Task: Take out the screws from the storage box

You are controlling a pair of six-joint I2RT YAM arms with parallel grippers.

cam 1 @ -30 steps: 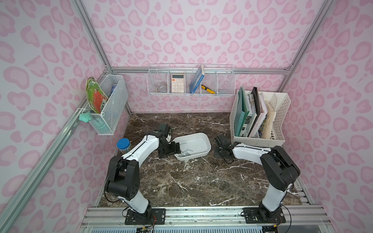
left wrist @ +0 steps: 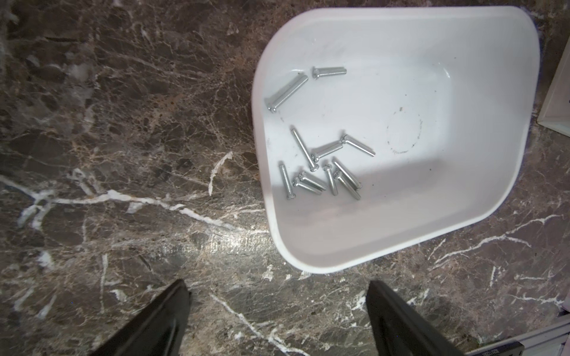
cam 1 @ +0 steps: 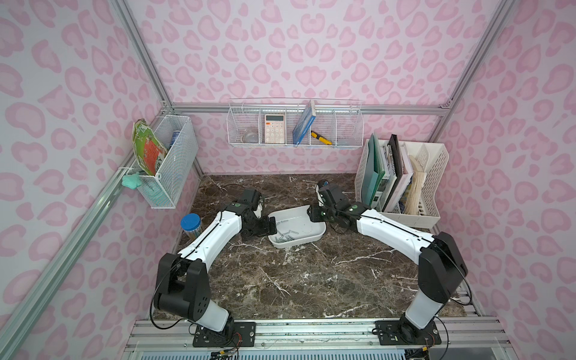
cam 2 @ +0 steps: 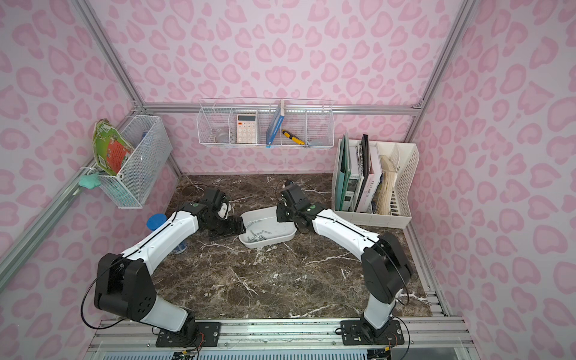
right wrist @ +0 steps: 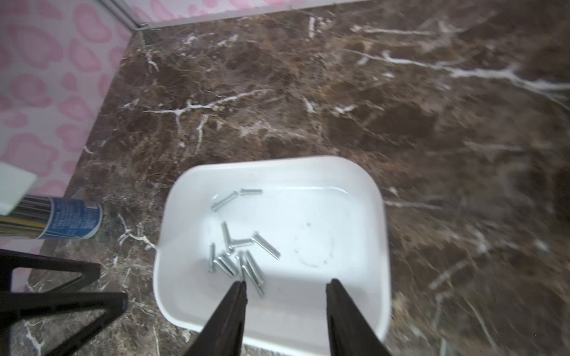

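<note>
Several silver screws lie loose on the floor of the white storage box, mostly toward its left end in the left wrist view. My left gripper stands open beside the box's left end, with nothing between its fingers. At the box's right end in the top left view is my right gripper, over or near the rim. In the right wrist view its fingers stand apart with a gap between them and the box's near side below. The screws lie clear of both grippers.
A blue-lidded jar stands left of the left arm. A white rack of folders is at the back right, and a wire shelf hangs on the back wall. The table's front is clear.
My right gripper has swung left and slightly back, from beside the box to its right end. The left arm has shifted slightly; its gripper remains near the box's left end.
</note>
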